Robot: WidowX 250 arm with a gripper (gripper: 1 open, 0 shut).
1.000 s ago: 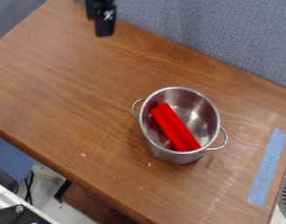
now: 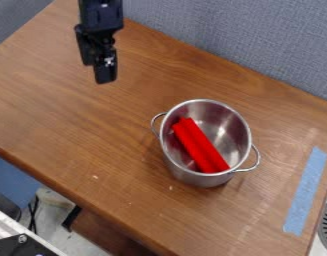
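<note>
A steel pot (image 2: 227, 129) with two side handles stands on the wooden table's right half. Inside it lies a red cylindrical object (image 2: 199, 145), tilted along the pot's floor. My gripper (image 2: 104, 72) hangs over the upper left of the table, away from the pot, open with nothing visible between its fingers.
The table (image 2: 86, 130) is bare across its left and middle. A strip of blue tape (image 2: 305, 190) lies at the right. A grey padded wall (image 2: 246, 40) runs along the back. Cables and a dark metal part are off the table at lower left.
My gripper has moved lower and slightly left. The pot and red object are unchanged.
</note>
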